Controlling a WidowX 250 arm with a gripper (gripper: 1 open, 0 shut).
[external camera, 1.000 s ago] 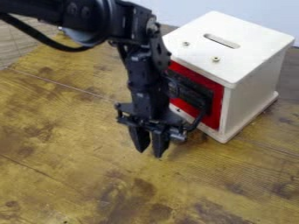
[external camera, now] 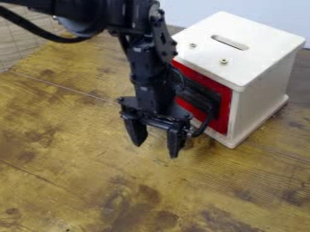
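Note:
My black gripper (external camera: 155, 138) hangs low over the wooden floor, just in front and to the left of a white box (external camera: 260, 100), its two fingers apart with nothing between them. The box has a slotted top with two small brass-coloured knobs and a red front panel (external camera: 227, 127) with a dark area and a black handle, partly hidden behind my arm.
Bare wooden surface (external camera: 72, 181) is clear to the left and in front. A woven mat (external camera: 18, 41) lies at the back left, and a white wall stands behind the box.
The gripper's fingers have moved apart from nearly together to open, and the gripper has risen slightly. The box has not moved.

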